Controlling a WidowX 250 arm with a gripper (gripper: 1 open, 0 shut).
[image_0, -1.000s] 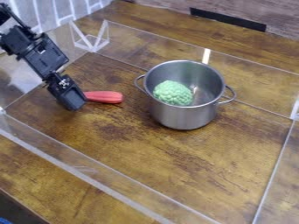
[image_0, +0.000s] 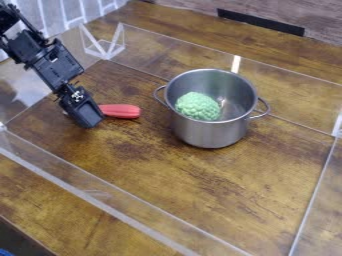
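A red elongated object, like a sausage (image_0: 120, 110), lies on the wooden table to the left of a steel pot (image_0: 211, 128). Inside the pot is a pale green knobbly ball (image_0: 197, 105). My black gripper (image_0: 86, 116) is low over the table at the left end of the red object; its fingers are partly hidden, so whether they are open or shut, or touch the object, is unclear.
The wooden table (image_0: 201, 190) is mostly clear in front of the pot and behind it. Clear panels or strips edge the work area. A white strip (image_0: 235, 64) lies behind the pot.
My gripper and arm have shifted slightly to the right and down toward the red object. The pot and ball have not moved.
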